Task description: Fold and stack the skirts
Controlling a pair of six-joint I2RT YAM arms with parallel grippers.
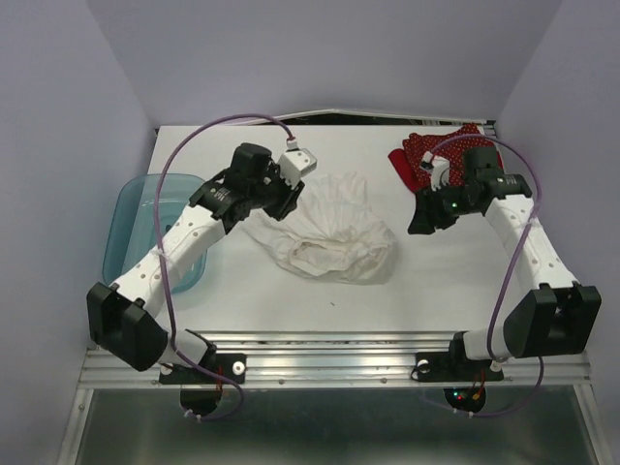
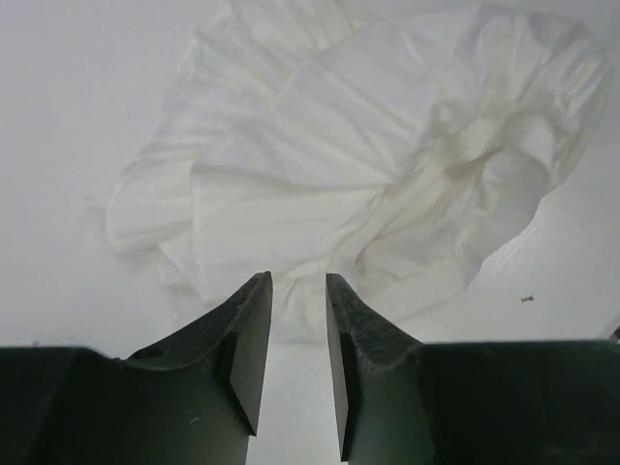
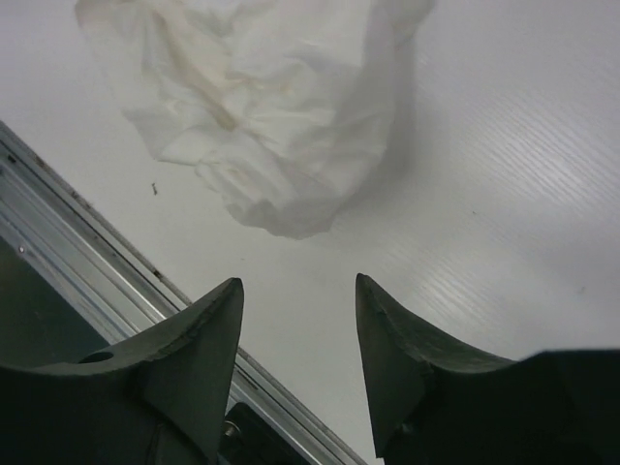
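A white skirt lies spread and crumpled over the middle of the table, also filling much of the left wrist view and the top of the right wrist view. My left gripper is above its upper-left part, open and empty. My right gripper is over bare table just right of the skirt, open with nothing between its fingers.
Red dotted cloths lie at the back right. A blue tub stands on the left. The table's front has a metal rail. The front middle of the table is clear.
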